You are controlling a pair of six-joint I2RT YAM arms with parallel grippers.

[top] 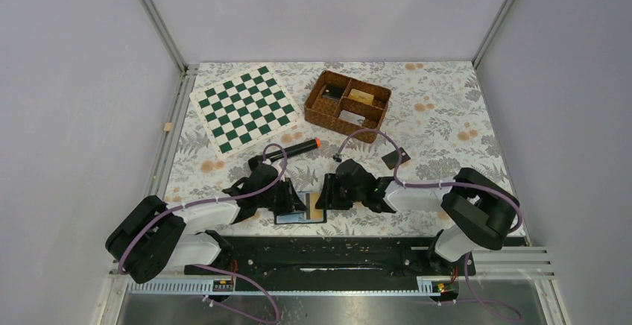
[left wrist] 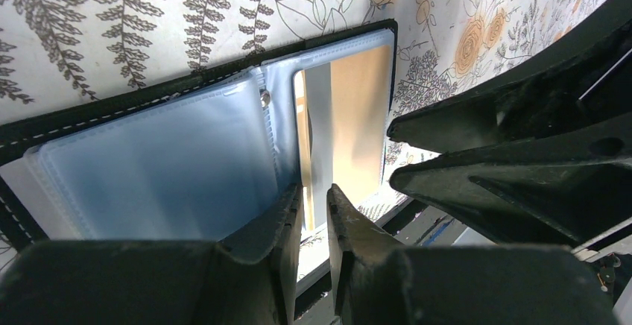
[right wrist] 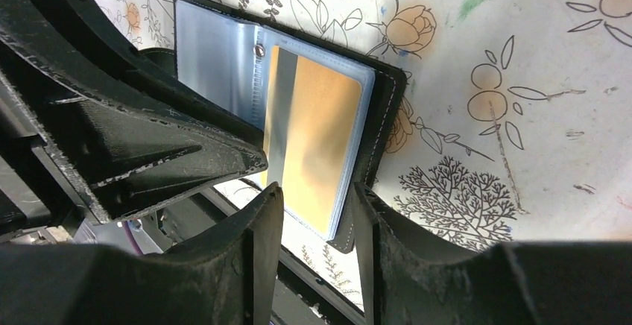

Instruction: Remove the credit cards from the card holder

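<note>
The card holder [right wrist: 384, 90] lies open on the table, black-edged with clear bluish sleeves. In its right-hand sleeve is a gold card [left wrist: 361, 105] with a dark stripe; its left edge looks raised near the fold. Over that edge, my left gripper is partly open, its fingertips either side of the edge in view; whether they touch it I cannot tell. My right gripper stands open above the holder's right side, one fingertip over the card and the other near the black border. The left-hand sleeve [left wrist: 160, 153] is partly covered by my left gripper.
Behind the grippers lies a black tube [top: 298, 149] with an orange end. A wicker box [top: 322, 121] with compartments stands at the back, a chessboard [top: 246, 109] to its left. A small dark card [top: 396, 158] lies right of centre. The two grippers are close together.
</note>
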